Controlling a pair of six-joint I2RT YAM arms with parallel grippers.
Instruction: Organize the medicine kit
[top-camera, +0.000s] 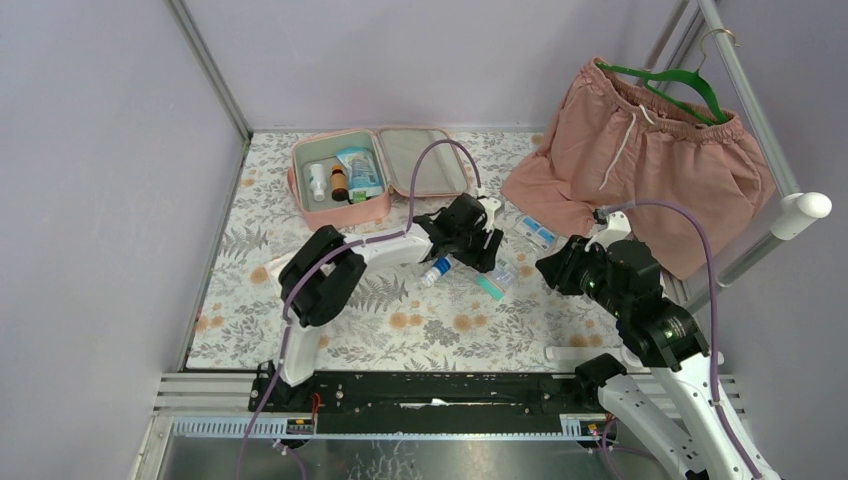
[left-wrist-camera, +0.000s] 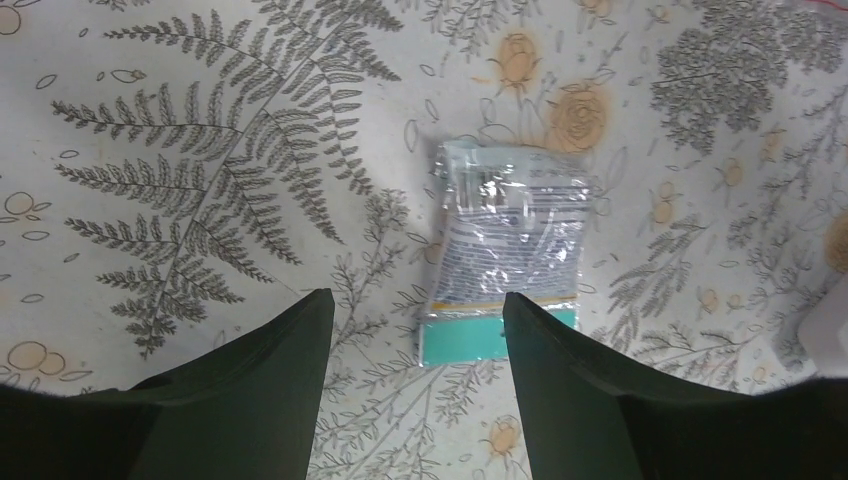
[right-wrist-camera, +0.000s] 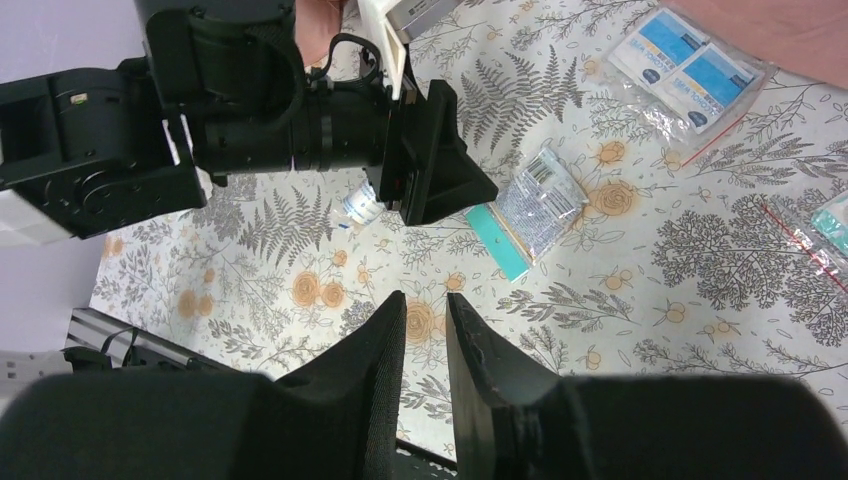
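Note:
My left gripper (top-camera: 480, 255) hangs open over a clear packet with a teal band (left-wrist-camera: 510, 230), lying flat between and ahead of its fingers in the left wrist view. My right gripper is held over the mat at the right, its fingers slightly apart with nothing visible between them. A small white bottle with blue (top-camera: 437, 270) lies left of the packet. A blue-white bagged packet (right-wrist-camera: 680, 75) lies near the pink shorts. The pink kit case (top-camera: 380, 205) stands open at the back left, holding a white bottle (top-camera: 318, 182), a brown bottle (top-camera: 338, 184) and a blue-white pouch (top-camera: 360, 168).
Pink shorts (top-camera: 635, 170) hang on a green hanger at the right, draping onto the mat. Another bagged item (right-wrist-camera: 830, 225) lies at the right wrist view's edge. The front of the patterned mat (top-camera: 380, 340) is mostly clear.

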